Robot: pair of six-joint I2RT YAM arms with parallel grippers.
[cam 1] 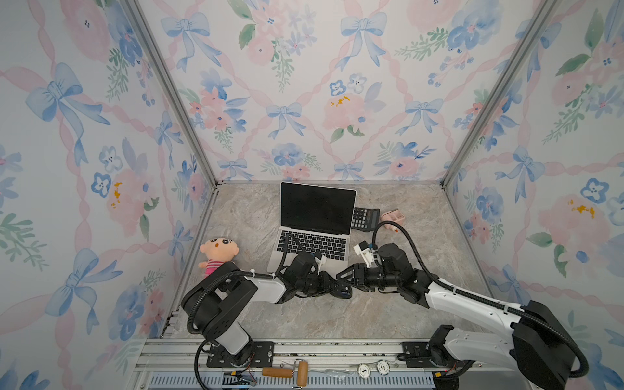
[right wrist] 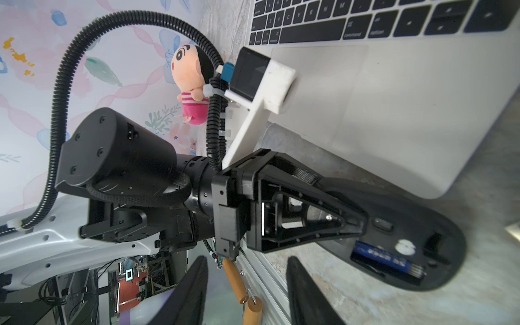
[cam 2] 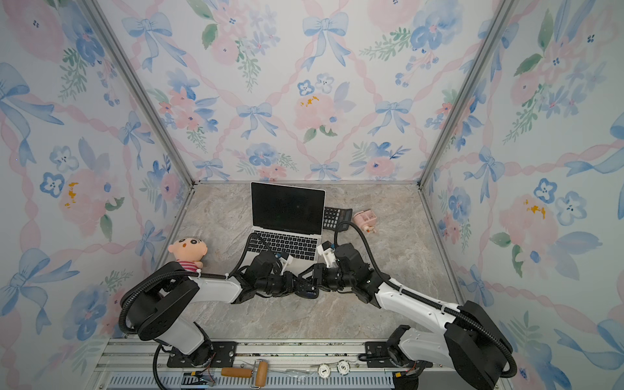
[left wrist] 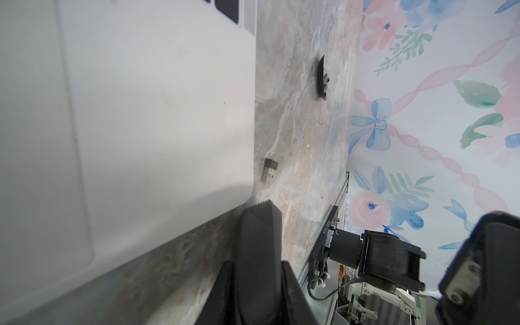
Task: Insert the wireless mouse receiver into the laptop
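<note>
The black mouse [right wrist: 417, 238] is held with its underside toward the right wrist camera; a blue battery shows in its uncovered bay. My left gripper [cam 1: 332, 284] is shut on it, near the laptop's front right corner. In the left wrist view the small USB receiver [left wrist: 269, 170] lies loose on the table, just off the laptop's corner. The open laptop [cam 1: 316, 243] stands behind. My right gripper has its fingers apart with nothing between them; from above, it is close to the mouse's right side.
A small black cover-like piece [left wrist: 322, 78] lies on the table right of the laptop. Farther back are a calculator [cam 1: 365, 219] and a pink object [cam 1: 392, 219]. A doll [cam 1: 219, 250] sits at the left. Front table space is free.
</note>
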